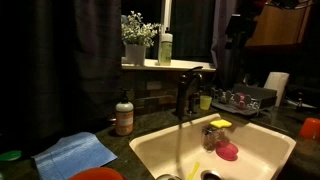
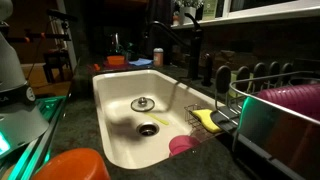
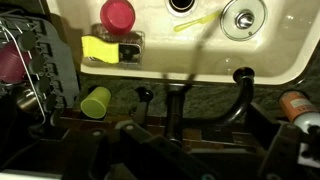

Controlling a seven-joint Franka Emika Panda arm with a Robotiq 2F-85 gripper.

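My gripper appears open at the bottom of the wrist view, with dark fingers spread apart and no object held. High above the sink's rack side, the dark gripper [image 1: 237, 38] hangs in exterior view 1. Inside the white sink [image 2: 115, 102] lie a glass pot lid [image 2: 142, 104], a yellow utensil [image 2: 160, 117] and a pink-red bowl [image 2: 182, 144]. A yellow sponge [image 3: 99, 49] rests on a wire caddy [image 3: 130, 53] at the sink's edge. A green-yellow cup [image 3: 96, 102] stands on the counter behind.
The black faucet [image 3: 176, 105] rises behind the sink. A dish rack [image 1: 245, 97] stands beside it. A soap bottle [image 1: 124, 115], a blue towel [image 1: 75, 155] and an orange-red bowl [image 1: 97, 174] occupy the other side. A plant [image 1: 137, 35] sits on the sill.
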